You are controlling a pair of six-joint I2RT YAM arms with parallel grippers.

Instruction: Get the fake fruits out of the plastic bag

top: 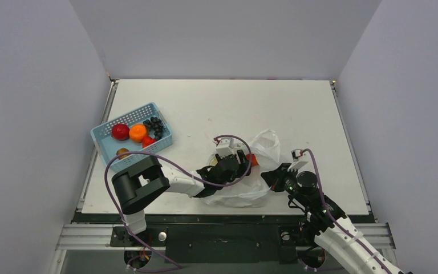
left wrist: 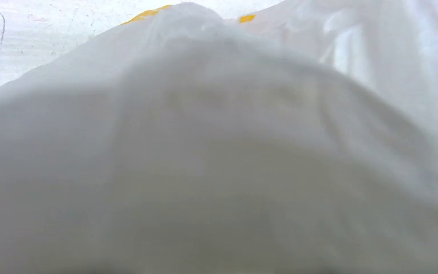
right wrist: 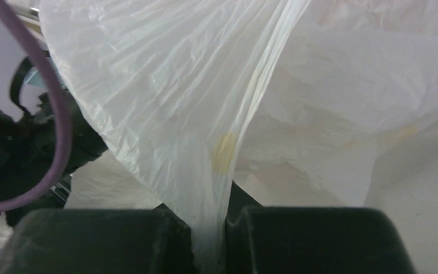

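Note:
The white plastic bag [top: 267,145] lies crumpled at the middle front of the table. An orange-red piece [top: 254,160] shows at its opening, just beside my left gripper [top: 247,162]. That gripper is down at the bag; pale plastic [left wrist: 217,160] fills most of the left wrist view and hides its fingers, so how its fingers stand and what is between them do not show. My right gripper is shut on a gathered fold of the bag [right wrist: 177,114], pinched between its dark fingers. Any other fruit inside the bag is hidden.
At the left, a blue basket [top: 104,140] holds a red fruit [top: 120,132], an orange [top: 138,133], dark grapes [top: 158,128], a smaller red fruit [top: 148,141] and a brown fruit [top: 123,152]. The back of the table [top: 234,100] is clear.

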